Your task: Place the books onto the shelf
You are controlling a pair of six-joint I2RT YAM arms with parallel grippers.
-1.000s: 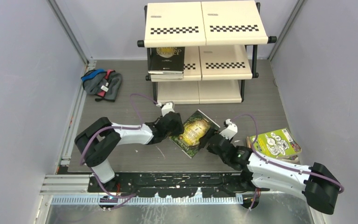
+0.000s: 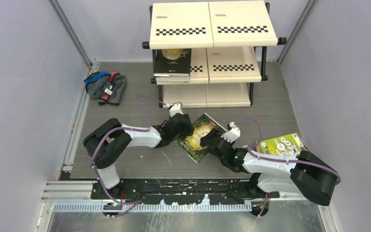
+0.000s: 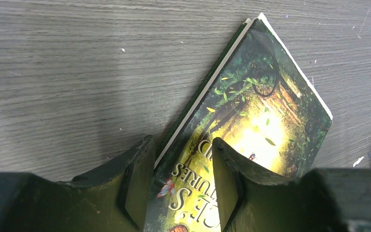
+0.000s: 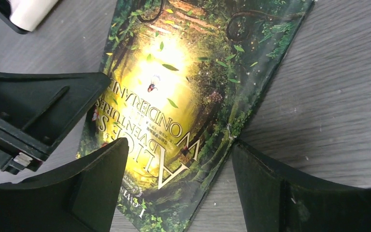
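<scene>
A green and gold storybook (image 2: 200,135) lies flat and turned at an angle on the floor between my two arms. In the left wrist view, my left gripper is open, its fingers apart over one long edge of the storybook (image 3: 265,111). My right gripper also stands open, one finger over the cover and the other by the opposite edge, in the right wrist view. The book rests on the floor, gripped by neither. Dark books (image 2: 173,63) lie stacked on the left of the rack's middle shelf.
The cream rack (image 2: 229,89) stands at the back, its lower shelf empty. A yellow-green book (image 2: 282,146) tops a pile at the right, partly behind my right arm. A grey bag (image 2: 107,88) lies at the back left.
My right arm has swung left, bringing its gripper over the storybook's right side. The left gripper has edged slightly right. The storybook shows no clear movement.
</scene>
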